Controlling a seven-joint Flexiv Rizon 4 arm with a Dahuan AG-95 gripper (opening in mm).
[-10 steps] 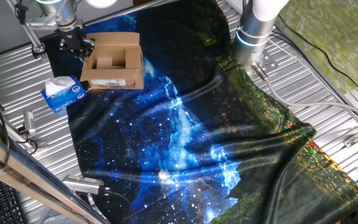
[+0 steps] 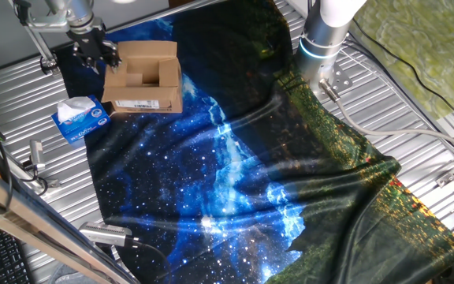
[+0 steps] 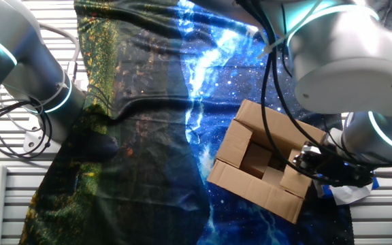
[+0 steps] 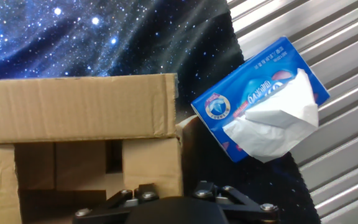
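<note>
An open cardboard box point(image 2: 146, 103) stands on the dark star-printed cloth, its two short flaps folded inward over part of the opening. Part of its inside shows in the wrist view, where the near flap point(image 4: 79, 109) lies across the left. Beside the box is a blue tissue box point(image 4: 253, 93) with a white tissue point(image 4: 278, 121) sticking out of its top. My gripper hangs over the box's edge on the tissue-box side. Its fingers are apart, and nothing shows between them. From the second exterior view, the gripper point(image 3: 329, 167) overlaps the box's right edge, and the arm hides most of the tissue box.
The wrinkled cloth point(image 2: 180, 189) is bare over a wide area in front of the box. A metal slatted table point(image 2: 61, 177) shows along its left side. A white adapter point(image 2: 107, 234) lies near the front left, and cables hang from the arm.
My gripper has shifted slightly in exterior view 1, with the arm above it moving toward the top of the picture. The cardboard box and the tissue box stay in place.
</note>
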